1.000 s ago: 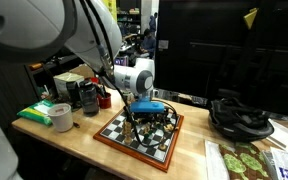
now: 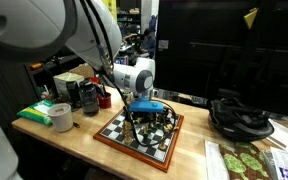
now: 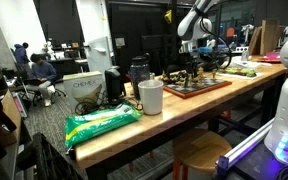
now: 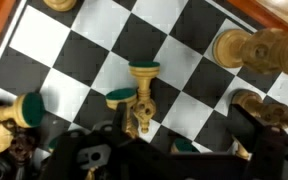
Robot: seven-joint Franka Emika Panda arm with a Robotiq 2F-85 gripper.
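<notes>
A brown-rimmed chessboard (image 2: 121, 151) lies on the wooden table, with several chess pieces on it. My gripper (image 2: 150, 119) is over the board. In the wrist view, the gripper is open, its dark fingers (image 4: 96, 152) wide apart. A light wooden piece (image 4: 144, 98) with a green base lies on its side ahead of the gap, apart from the fingers. Another toppled piece (image 4: 121, 98) is close beside it. Farther left are a light piece with a green base (image 4: 30, 108) and dark pieces (image 4: 22, 147). Light pieces (image 4: 264, 48) stand at upper right.
A white cup (image 2: 61, 117), a dark jar (image 2: 88, 97) and a green packet (image 2: 35, 110) stand left of the board. To the right are a black bag (image 2: 241, 120) and a patterned green item (image 2: 244, 163). Bare table lies just right of the board.
The gripper over the board has shifted only slightly. The board and the things around it look unmoved.
</notes>
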